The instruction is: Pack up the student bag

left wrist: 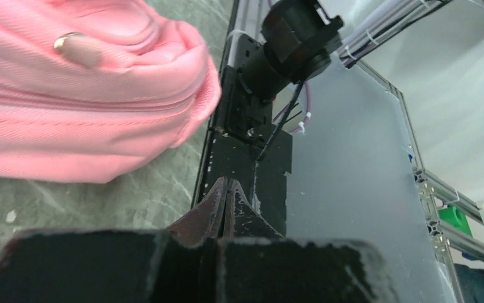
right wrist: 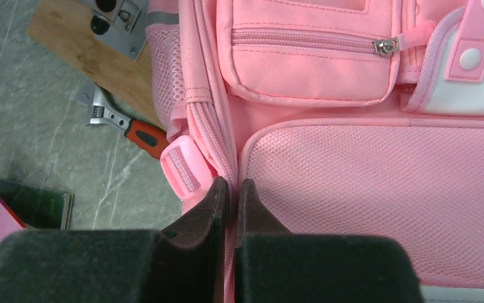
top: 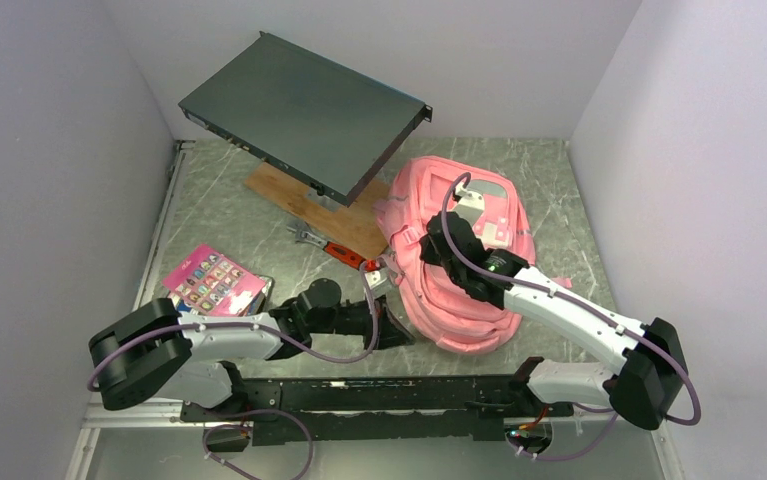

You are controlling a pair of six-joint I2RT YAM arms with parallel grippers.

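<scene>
The pink backpack (top: pixel 459 315) lies on the right of the floor, mesh panel and zipped pocket (right wrist: pixel 308 76) facing up. My right gripper is shut on a long pink strap (right wrist: pixel 207 120) at the bag's left side, beside a pink buckle (right wrist: pixel 182 164). My left gripper is shut with nothing showing between its fingers, low at the front near the bag's lower left edge. A pink cartoon-covered book (top: pixel 214 275) lies at left on other flat items.
A wooden board (top: pixel 279 190) and an adjustable wrench (top: pixel 339 250) lie left of the bag under a raised dark panel (top: pixel 309 110). Walls enclose the sides and back; bare floor shows right of the bag.
</scene>
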